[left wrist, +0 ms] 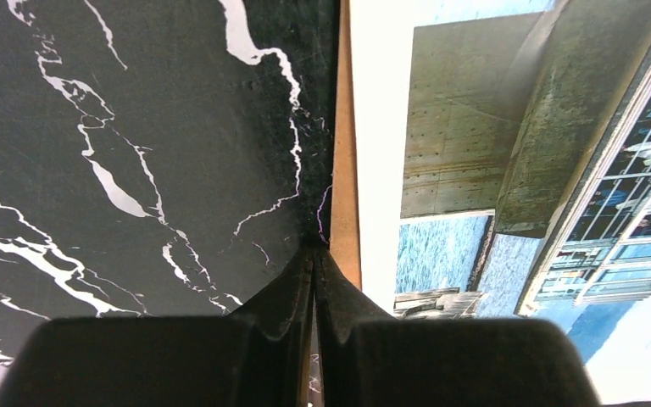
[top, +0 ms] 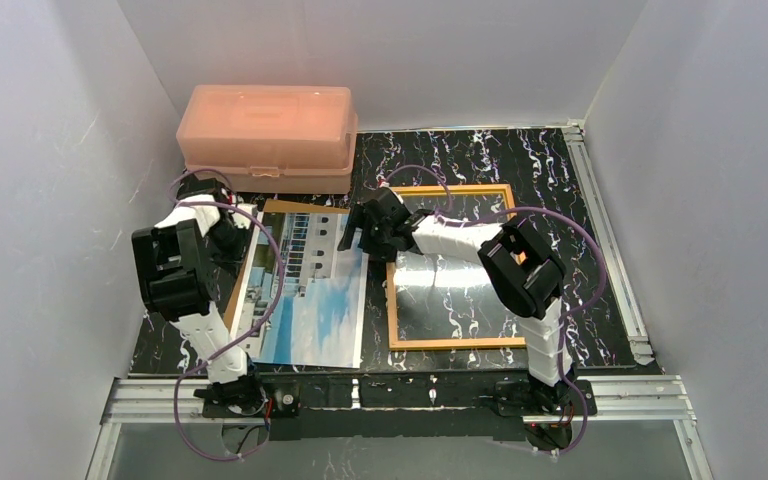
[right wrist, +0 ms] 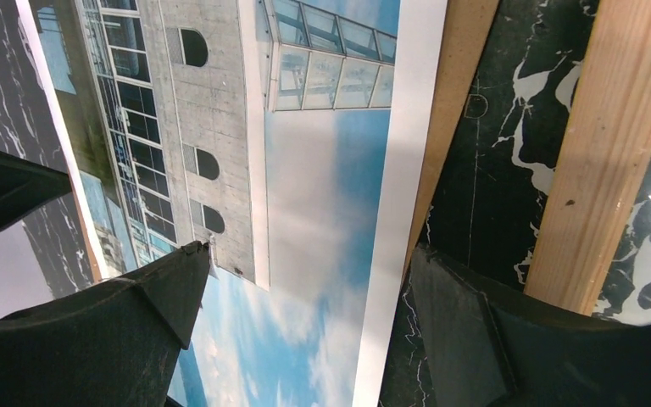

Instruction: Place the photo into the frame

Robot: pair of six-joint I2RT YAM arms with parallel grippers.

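Observation:
The photo point(top: 310, 310), a white-bordered print of a building and sky, lies face up on a brown board point(top: 240, 290). To its right lies the wooden frame point(top: 393, 310). In the left wrist view my left gripper is shut, its tips against or very close to the board's left edge point(left wrist: 345, 170), with nothing visible between them. My right gripper is open above the photo's right part. One finger point(right wrist: 169, 288) is over the picture and the other point(right wrist: 449, 288) just beyond the white border. The right arm hides part of the frame's upper left.
A pink translucent box point(top: 265, 130) stands at the back left, close behind the board. Dark marbled tabletop point(top: 590, 300) is free right of the frame. A narrow strip separates the photo from the frame.

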